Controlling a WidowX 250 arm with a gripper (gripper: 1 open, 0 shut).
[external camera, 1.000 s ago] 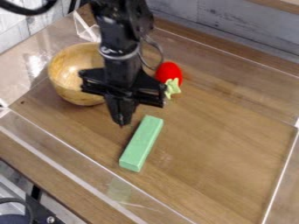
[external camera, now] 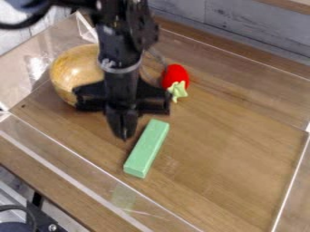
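My dark gripper [external camera: 122, 122] hangs over the left-centre of the wooden surface, blurred, its fingertips close together and shut, with nothing visible between them. Just right of and below the fingertips lies a pale green rectangular block [external camera: 147, 149]. Behind the gripper is a wooden bowl [external camera: 71, 70], partly hidden by it. A red object with a pale green leafy top [external camera: 176, 75] lies behind and to the right of the gripper.
Clear low walls border the wooden surface [external camera: 237, 136], whose right half is free. A grey wooden wall [external camera: 230, 27] stands at the back.
The gripper has dipped slightly and shifted a little against a second ago. The block, bowl and red object look unmoved.
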